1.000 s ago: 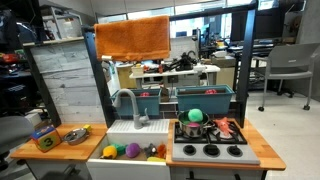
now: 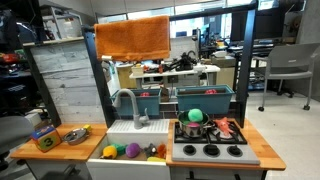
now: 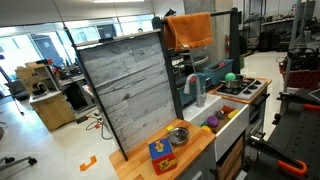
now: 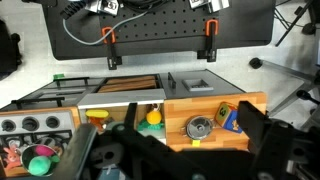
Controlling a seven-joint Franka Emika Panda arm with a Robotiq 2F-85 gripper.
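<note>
My gripper is open above the toy kitchen, its black fingers wide apart and nothing between them. In the wrist view the counter lies beyond the fingertips. The white sink (image 2: 128,137) holds several toy foods, among them a yellow one (image 4: 154,116). A green round object (image 2: 195,115) sits in a pot on the stove (image 2: 212,151), with a red item (image 2: 224,127) beside it. On the wooden counter at the other end stand a metal bowl (image 4: 198,128) and a blue, red and yellow box (image 3: 162,156).
An orange towel (image 2: 133,38) hangs from the black frame. Blue-green baskets (image 2: 205,98) stand behind the sink and stove, and a grey faucet (image 2: 131,102) rises at the sink's back. A wood-plank panel (image 3: 131,90) borders the bowl's end.
</note>
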